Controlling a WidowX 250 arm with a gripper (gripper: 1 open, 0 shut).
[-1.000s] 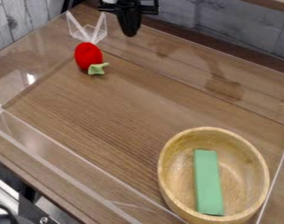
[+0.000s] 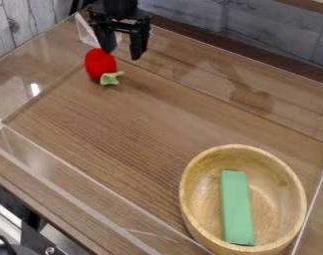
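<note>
The black gripper (image 2: pixel 122 42) hangs at the top of the view with its fingers apart, above and slightly right of a red object (image 2: pixel 102 66) that has a small green piece on its lower right side, possibly a strawberry toy. I cannot tell whether the gripper touches it. A whitish translucent shape shows just left of the gripper, partly hidden. At the lower right a large pale yellow bowl (image 2: pixel 204 204) holds a long green block (image 2: pixel 236 207) lying lengthwise.
The wooden tabletop (image 2: pixel 151 134) is otherwise clear across the middle and right. Wall panels border it at the back.
The gripper has come down and toward the front left, closer to the red object. The bowl, block and red object have not visibly moved.
</note>
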